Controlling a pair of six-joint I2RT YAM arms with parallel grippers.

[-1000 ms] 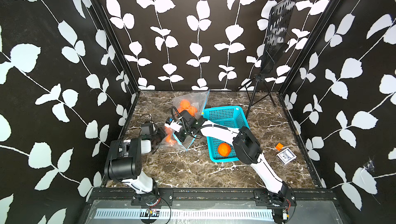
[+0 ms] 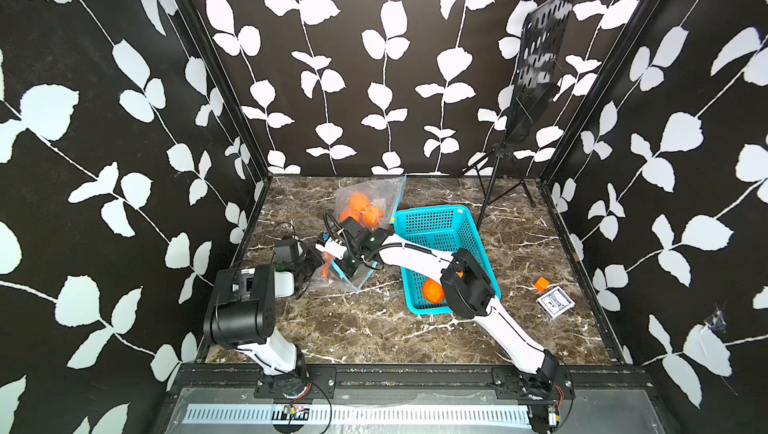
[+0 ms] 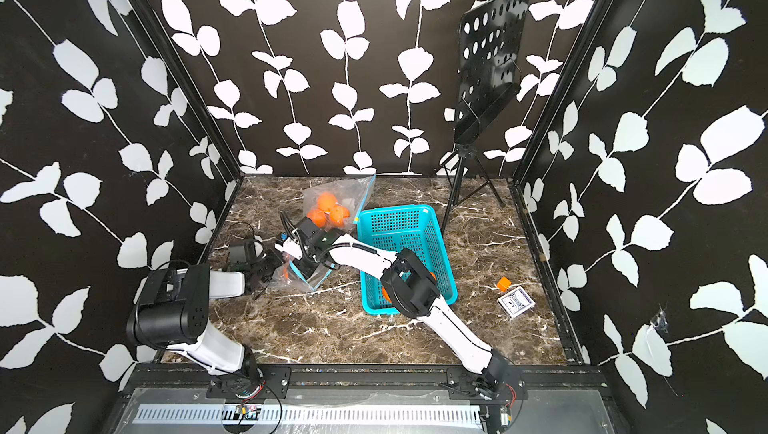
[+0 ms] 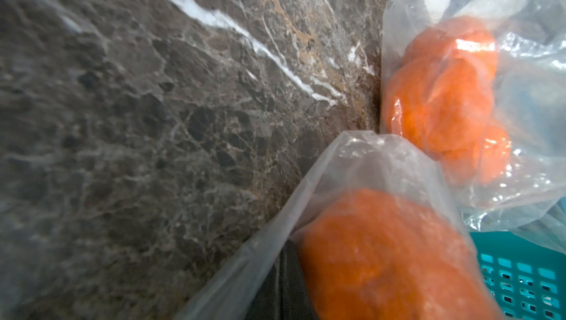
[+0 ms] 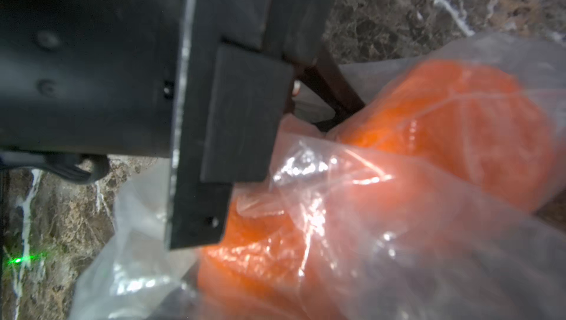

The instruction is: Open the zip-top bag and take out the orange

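A clear zip bag (image 4: 377, 237) with oranges lies at the front left, beside my left gripper (image 2: 313, 262). My right gripper (image 2: 328, 250) is over it, angled down; the right wrist view shows my left gripper's dark body close against the crumpled plastic and oranges (image 5: 448, 131). The fingertips of both grippers are largely hidden by plastic and each other, so their fingers are unclear. Behind them a second bag (image 3: 352, 194) holds several oranges.
A teal basket (image 2: 436, 218) with orange fruit (image 2: 433, 291) stands right of the bags. An orange cube (image 2: 541, 283), a card box (image 2: 555, 302) and a black tripod stand are at the right.
The right gripper has shifted slightly left and down toward the left gripper, over the front bag. The left arm stays nearly still.
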